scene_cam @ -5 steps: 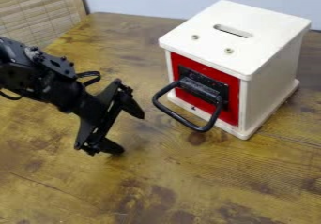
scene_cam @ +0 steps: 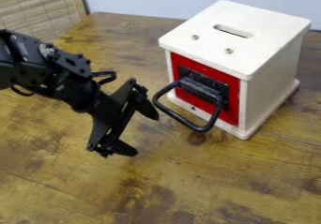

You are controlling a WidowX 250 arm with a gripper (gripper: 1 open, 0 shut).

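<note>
A white wooden box (scene_cam: 264,59) with a slot and two screws on top stands at the right; its front holds a red panel (scene_cam: 182,64) with a black plate and a looped black handle (scene_cam: 201,125) sticking out. My black gripper (scene_cam: 135,126) is open at the left of the handle, its fingers apart with nothing visible between them.
The wooden tabletop (scene_cam: 175,190) is clear in front of and around the box. A woven mat or panel (scene_cam: 32,7) stands at the back left, and a pale wall runs behind the table.
My gripper has shifted a little to the right, toward the handle. The box and handle have not moved.
</note>
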